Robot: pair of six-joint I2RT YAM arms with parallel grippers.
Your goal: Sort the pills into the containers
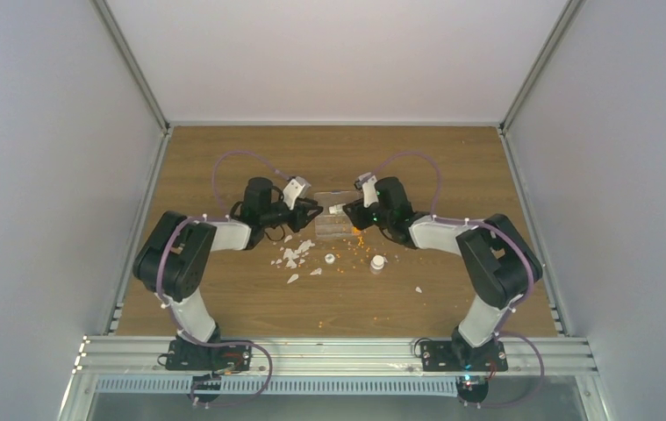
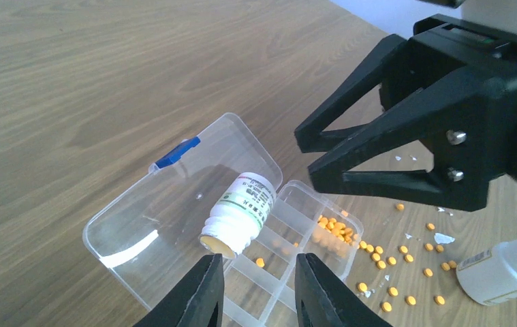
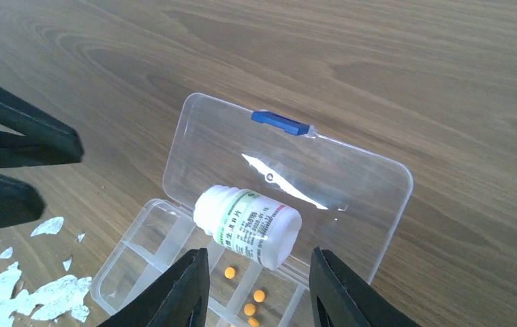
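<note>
A clear pill box (image 1: 334,230) with divided compartments lies unfolded at the table's middle. In the left wrist view, an uncapped white bottle (image 2: 240,212) lies on its side in the lid (image 2: 143,228), mouth facing my left arm. Orange pills are heaped in one compartment; in the right wrist view a few single pills (image 3: 250,309) sit in others. My left gripper is over the left side of the box, fingers apart, nothing visible between them. From the right, my right gripper points at the bottle, its fingers apart and clear of it.
A second white bottle (image 1: 377,263) stands front right of the box, a white cap (image 1: 330,259) in front. Orange pills (image 2: 392,291) are scattered on the table, and white flakes (image 1: 292,256) lie front left. Both grippers are close together over the box; the back is free.
</note>
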